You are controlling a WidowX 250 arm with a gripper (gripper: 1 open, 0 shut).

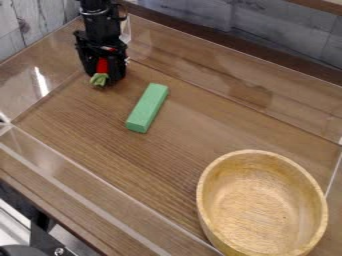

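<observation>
The black gripper [100,55] is low over the table [201,180] at the upper left, its fingers around or just over a red object [102,66] with a light green piece [98,80] showing below it. The red object is largely hidden by the gripper, and whether the fingers grip it is unclear. A green block [147,107] lies apart to the lower right, and a beige bowl [262,235] stands at the bottom right.
The upper right of the wooden table is clear. The table's left side and a pale wall [27,25] border the gripper's area.
</observation>
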